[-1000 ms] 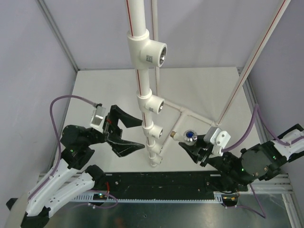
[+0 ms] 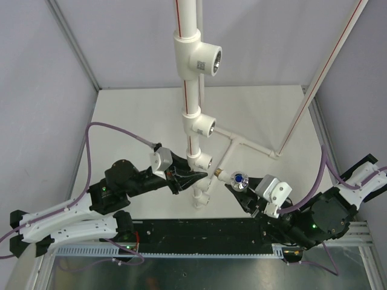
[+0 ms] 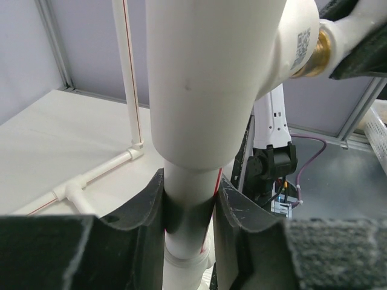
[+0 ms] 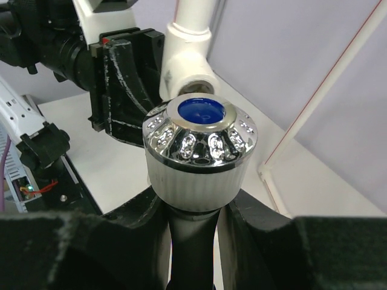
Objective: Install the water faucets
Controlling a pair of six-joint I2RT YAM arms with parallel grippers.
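In the top view a white vertical pipe carries several tee fittings with side sockets. My left gripper is shut round this pipe; the left wrist view shows the pipe between its fingers, below a large tee. My right gripper is shut on a faucet with a blue-centred chrome handle and white body, its brass threaded end pointing left toward a lower tee socket. The right wrist view shows the faucet handle close up, partly hiding the pipe behind it.
A white board lies flat below, with thinner pipework on it and a long diagonal pipe at the right. Grey walls bound both sides.
My left gripper has moved right onto the pipe and closed round it, and the pipe appears shifted slightly right. My right gripper with the faucet has moved slightly left and down.
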